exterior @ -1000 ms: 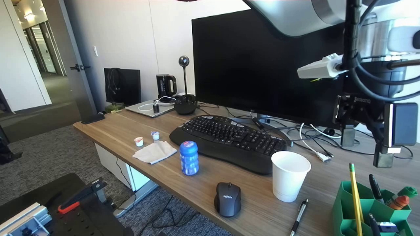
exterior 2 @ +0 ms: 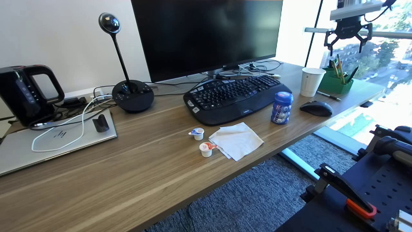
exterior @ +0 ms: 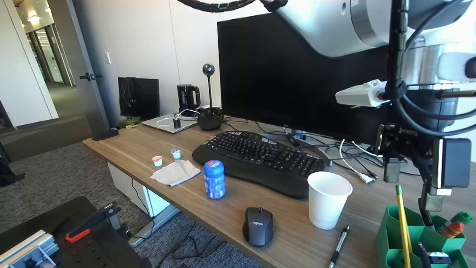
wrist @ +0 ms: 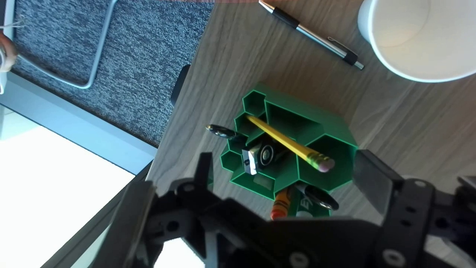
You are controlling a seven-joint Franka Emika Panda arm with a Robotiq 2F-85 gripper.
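Observation:
Over the green pen holder point(wrist: 308, 109) hangs my gripper point(exterior: 410, 187), its fingers wide apart with nothing between them. The wrist view looks down between the fingers into the holder's hexagonal cells. A yellow pencil point(wrist: 285, 141) leans across them, eraser end up. Also standing in the holder are a black pen point(wrist: 221, 131), an orange crayon point(wrist: 281, 206), a green marker point(exterior: 462, 218) and a dark pen with a shiny end point(wrist: 322, 196). In exterior view 1, one fingertip partly covers a black pen there.
A white paper cup point(exterior: 329, 198) and a silver-black pen point(exterior: 340, 245) lie close by the holder. Farther along are the mouse point(exterior: 258, 227), a blue bottle point(exterior: 214, 179), the keyboard point(exterior: 263, 156), a cloth point(exterior: 176, 172) and two small creamer cups. The monitor point(exterior: 294, 76) stands behind; the desk's front edge is near.
My gripper has come down toward the pen holder and shifted slightly left in exterior view 1. It remains open. The desk objects have not moved.

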